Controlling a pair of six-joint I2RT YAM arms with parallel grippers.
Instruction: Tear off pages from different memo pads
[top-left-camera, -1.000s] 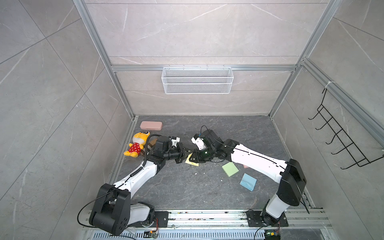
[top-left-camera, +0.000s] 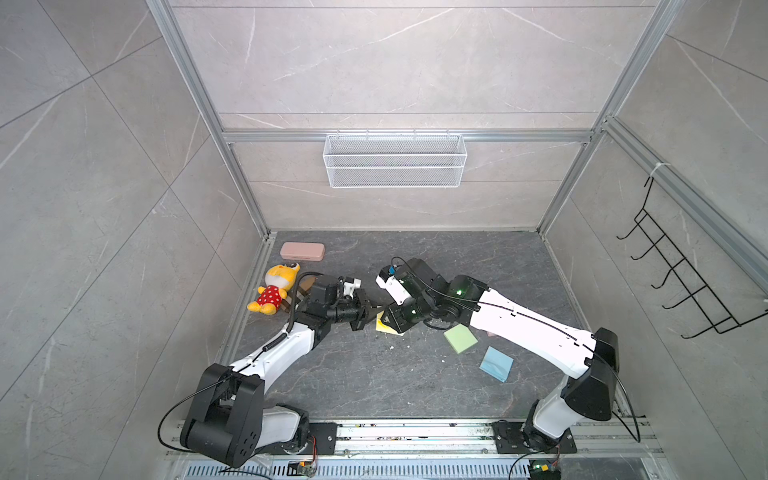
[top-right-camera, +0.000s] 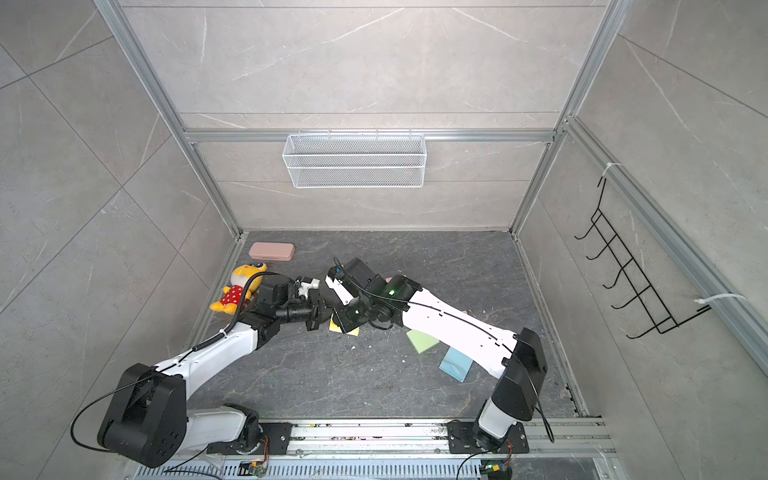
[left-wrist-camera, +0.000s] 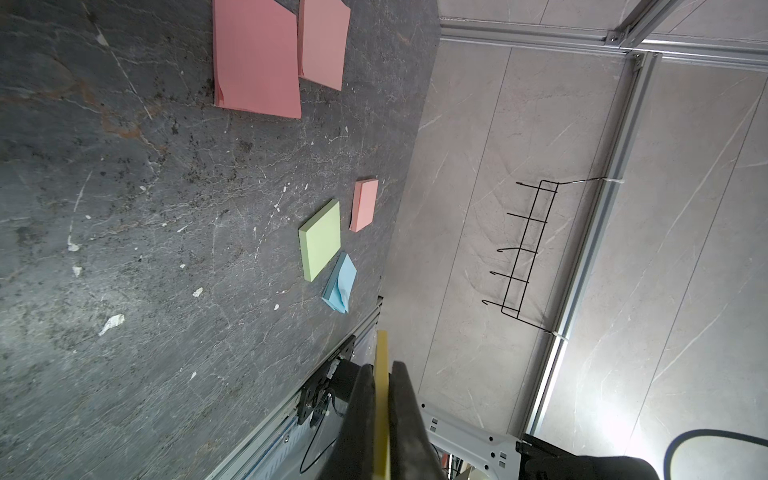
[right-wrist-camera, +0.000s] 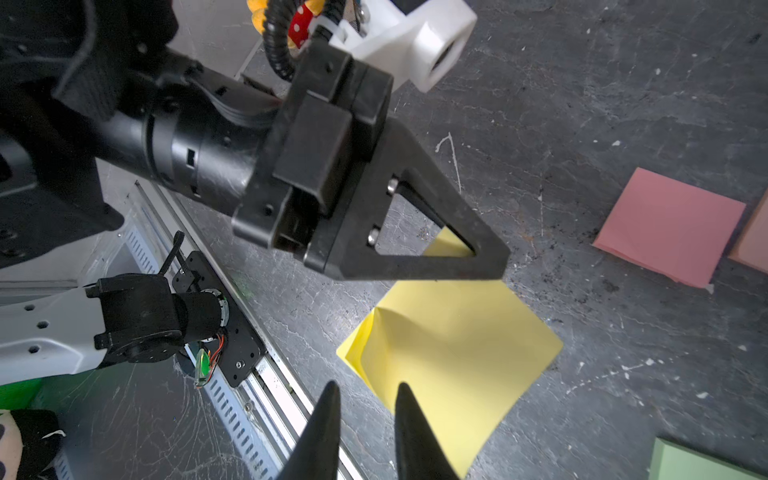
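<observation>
My left gripper is shut on a yellow memo pad (right-wrist-camera: 456, 360), seen edge-on between its fingers in the left wrist view and hanging beneath it, a page bent at one corner, in the right wrist view. My right gripper is part open just over the pad's lower left part; whether it touches the paper I cannot tell. On the table lie a green pad (left-wrist-camera: 318, 240), a blue pad (left-wrist-camera: 338, 284), a dark pink pad (left-wrist-camera: 254, 56), a lighter pink pad (left-wrist-camera: 321, 40) and a small pink pad (left-wrist-camera: 364, 204).
A toy (top-left-camera: 270, 296) and a pink case (top-left-camera: 302, 251) lie at the back left. A wire basket (top-left-camera: 394, 160) hangs on the back wall, a black hook rack (top-left-camera: 680, 272) on the right wall. The table's front middle (top-left-camera: 400, 384) is clear.
The right arm has shifted and turned around the yellow pad, its elbow now slightly further right. The left arm has barely moved.
</observation>
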